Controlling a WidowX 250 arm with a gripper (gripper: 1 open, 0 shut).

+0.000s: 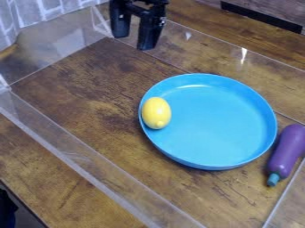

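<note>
My black gripper [136, 30] is at the top of the camera view, open, its two fingers spread apart with nothing visible between them. Below and to the right of it sits a light blue plate [215, 125] with a yellow egg-shaped object [156, 113] resting inside near its left rim. A purple eggplant-like toy [286, 153] with a teal tip lies on the wooden table at the right, just outside the plate.
Clear plastic edges run along the left and lower part of the wooden table [71, 89]. A pale wall stands at the top left and a dark wooden piece at the top right. The table left of the plate is clear.
</note>
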